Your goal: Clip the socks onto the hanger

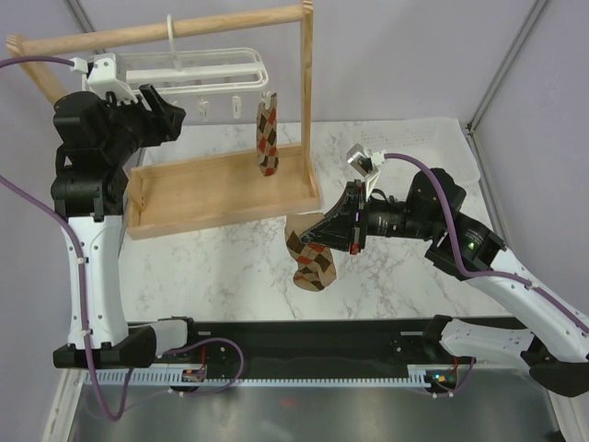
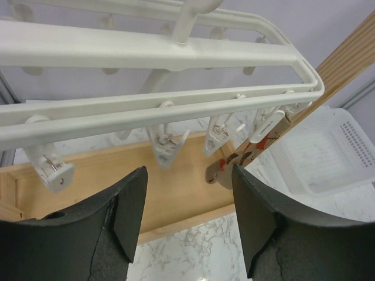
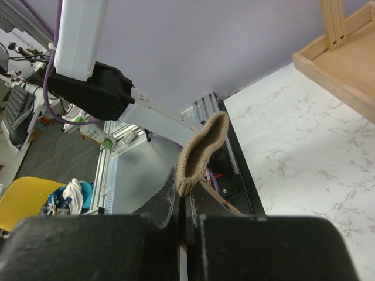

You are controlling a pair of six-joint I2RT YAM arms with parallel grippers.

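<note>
The white clip hanger (image 1: 198, 74) hangs from the wooden rack. A checkered sock (image 1: 267, 133) hangs from its right-end clip. My left gripper is open just before the hanger, nothing between its fingers, with empty clips (image 2: 167, 146) ahead. My right gripper is shut on a second checkered sock (image 1: 310, 258), held over the marble surface right of centre in the top view; its cuff sticks up above the fingers in the right wrist view.
The wooden box base (image 1: 202, 214) sits below the hanger. A white plastic basket (image 1: 428, 147) stands at the back right. The marble in front of the box is clear.
</note>
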